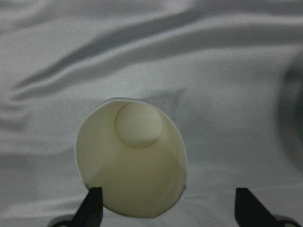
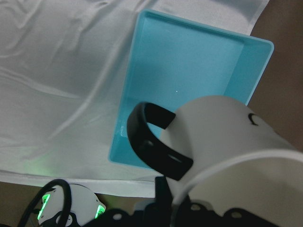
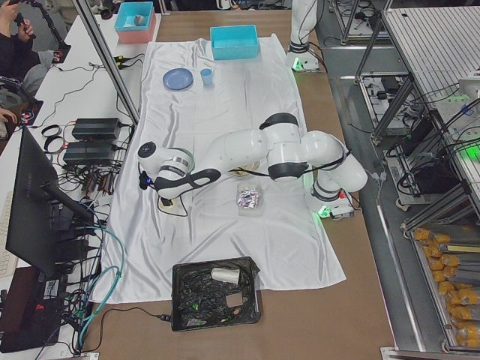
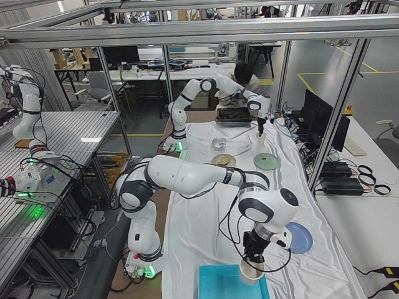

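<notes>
My left gripper is open above a cream paper cup (image 1: 132, 165) on the white cloth in the left wrist view; the cup sits between and just beyond its fingertips. My right gripper (image 4: 254, 249) is shut on a white mug (image 2: 222, 127) with a black handle, held over the turquoise bin (image 4: 212, 280); in the right wrist view the mug's handle and rim hide most of the fingers.
A blue plate (image 3: 178, 79), blue cup (image 3: 207, 77), green plate (image 4: 266, 161), beige plate with food (image 4: 222, 160) and foil packet (image 3: 248, 198) lie on the cloth. A black tray (image 3: 216, 296) stands at one end.
</notes>
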